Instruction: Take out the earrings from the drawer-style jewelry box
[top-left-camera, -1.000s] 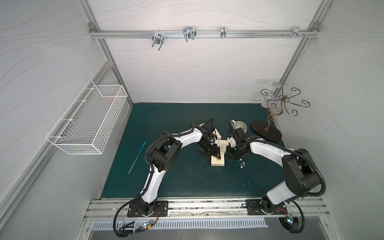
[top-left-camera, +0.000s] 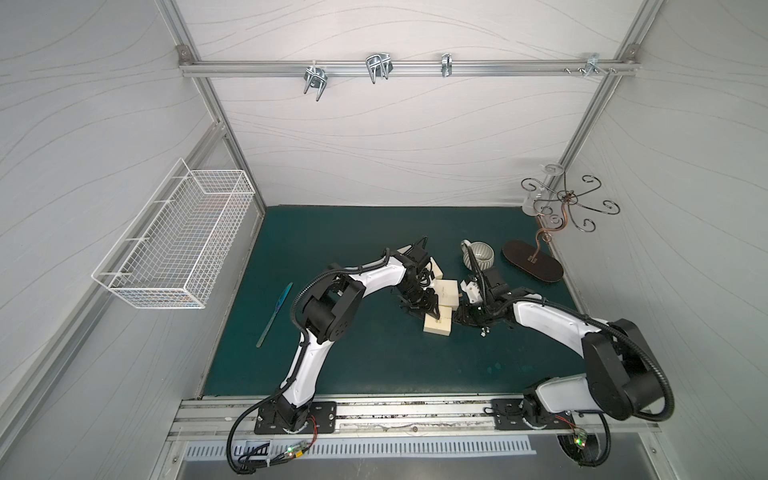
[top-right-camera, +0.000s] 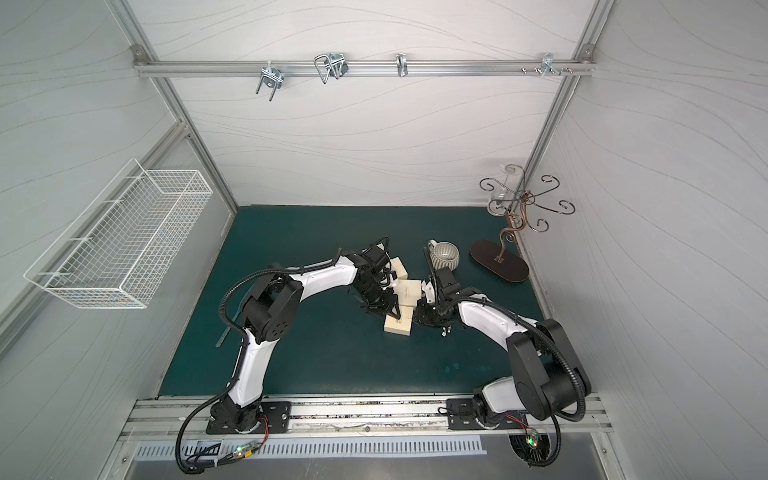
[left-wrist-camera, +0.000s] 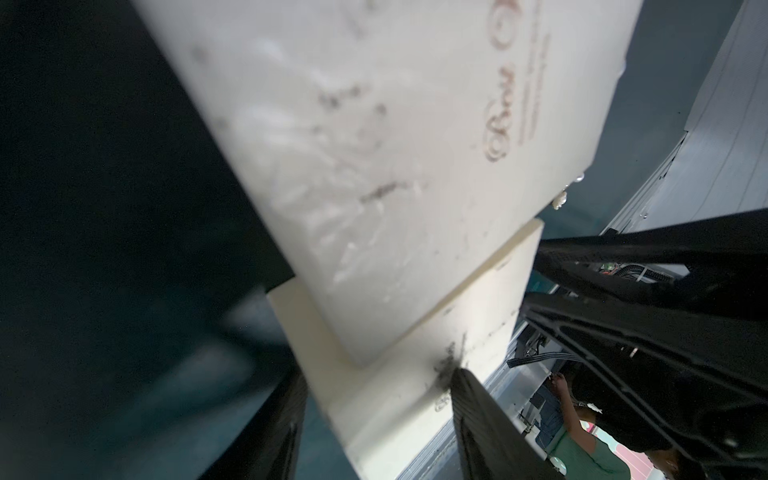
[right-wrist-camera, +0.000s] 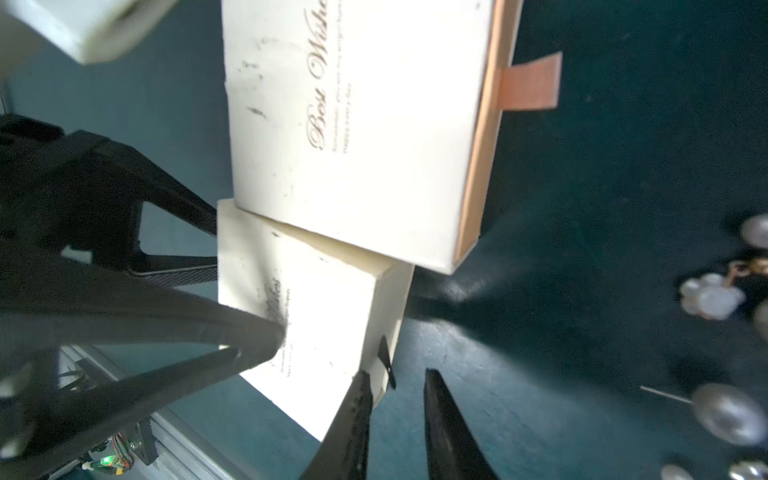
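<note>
A cream box lies nearest the front edge, touching a second cream box behind it. My left gripper is shut on the front box, with one finger on either side. In the right wrist view, a small dark strip shows at the front box's end face. Next to that end is my right gripper, its fingers parted with nothing held between them. Loose earrings, among them a white flower and a pearl, lie on the table to the right.
The second box bears a pink tab. A third pale box, a ribbed cup and a dark-based stand are behind. A blue-green stick lies left. The front-left table is clear.
My right gripper backed off to the right from the boxes. Both boxes shifted slightly. The left arm has stayed nearly still on the front box.
</note>
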